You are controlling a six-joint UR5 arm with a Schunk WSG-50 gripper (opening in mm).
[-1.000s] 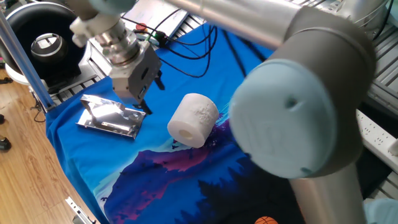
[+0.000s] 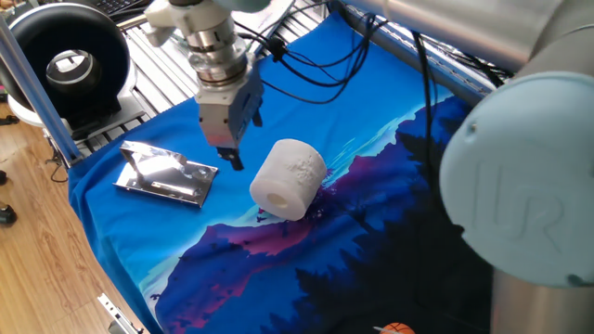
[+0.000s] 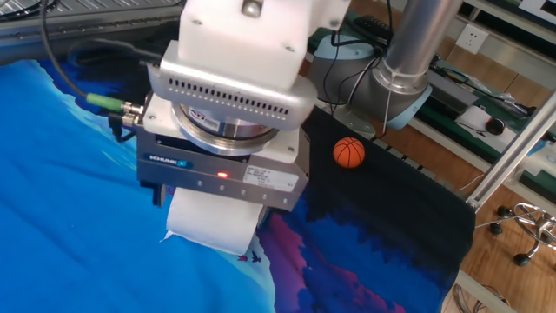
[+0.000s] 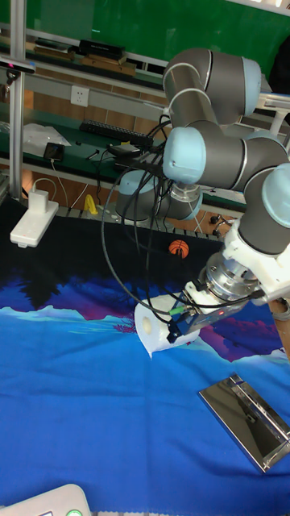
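Observation:
A white paper roll (image 2: 290, 176) lies on its side on the blue printed cloth, one hollow end showing in exterior view 1. My gripper (image 2: 247, 144) hangs above the cloth, its two fingers spread apart and nothing visible between them. In exterior view 1 it appears just up and left of the roll, without overlapping it. From exterior view 2, the roll (image 3: 213, 219) shows below and behind the gripper body, partly covered by it. A shiny metal holder (image 2: 167, 176) with an upright plate rests on the cloth, left of the roll in exterior view 1.
A small orange basketball (image 3: 349, 153) sits on the dark part of the cloth. Black cables (image 4: 120, 267) loop beside the arm. A white power strip (image 4: 35, 219) lies at the cloth's far left in exterior view 3. Much of the blue cloth (image 4: 94, 404) is bare.
In exterior view 1 my gripper has moved rightward toward the roll, away from the metal holder, and the arm's elbow has shifted right. The roll and holder have stayed put.

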